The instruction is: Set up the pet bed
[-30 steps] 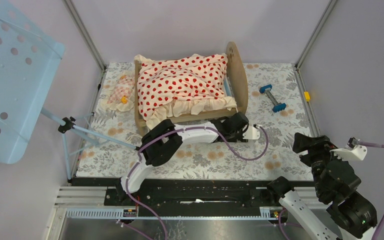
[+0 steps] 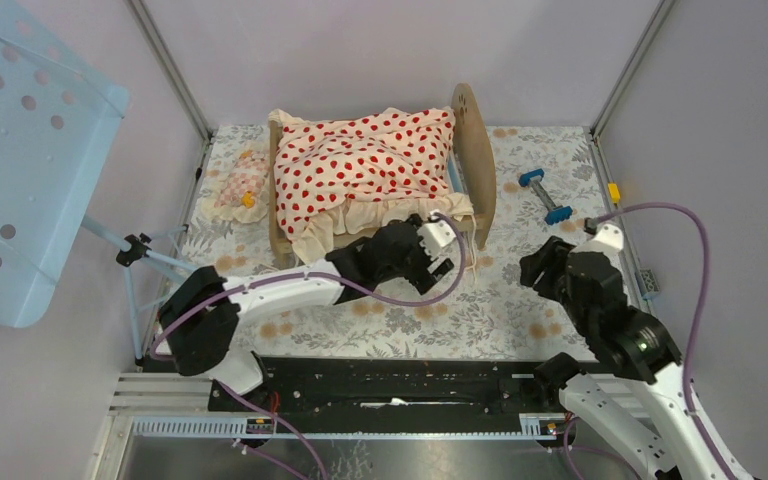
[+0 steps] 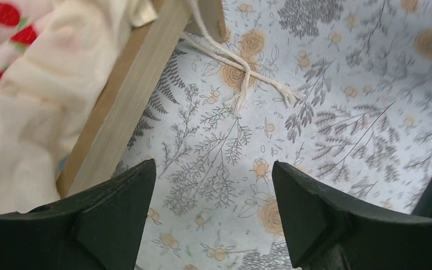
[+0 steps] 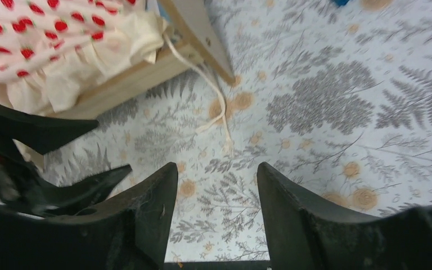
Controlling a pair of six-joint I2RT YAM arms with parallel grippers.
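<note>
The wooden pet bed (image 2: pixel 475 150) holds a white pillow (image 2: pixel 360 165) with red strawberries and a cream ruffle along its front. A loose white cord hangs from the frame's front right corner onto the floral mat; it also shows in the right wrist view. My left gripper (image 2: pixel 428 265) is just in front of the bed, open with nothing between its fingers; its fingertips (image 3: pixel 292 180) frame bare mat. My right gripper (image 2: pixel 532 268) is at the right, right of the cord, its fingers apart and empty.
A small pink patterned cushion (image 2: pixel 235 180) lies left of the bed, a blue dumbbell (image 2: pixel 545 196) to its right. A light-blue perforated panel (image 2: pixel 35 200) on a stand fills the left side. The mat's front middle and right are mostly clear.
My left gripper has moved left along the bed's front. My right gripper has moved left and up from the far right edge toward the bed.
</note>
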